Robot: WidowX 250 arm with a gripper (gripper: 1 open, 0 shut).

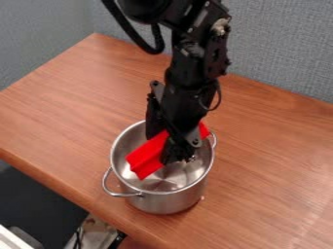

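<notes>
A stainless steel pot (176,195) with side handles stands near the table's front left edge. A red object (148,159) lies tilted across the inside of the pot, its far end showing at the pot's back right. The black gripper (174,138) is down at the pot, over the middle of the red object, hiding part of it. Whether the fingers grip it or are apart cannot be told from this view.
The wooden table (76,107) is clear to the left and right of the pot. A grey wall (279,49) runs behind. Beyond the front left edge are a dark area and cables.
</notes>
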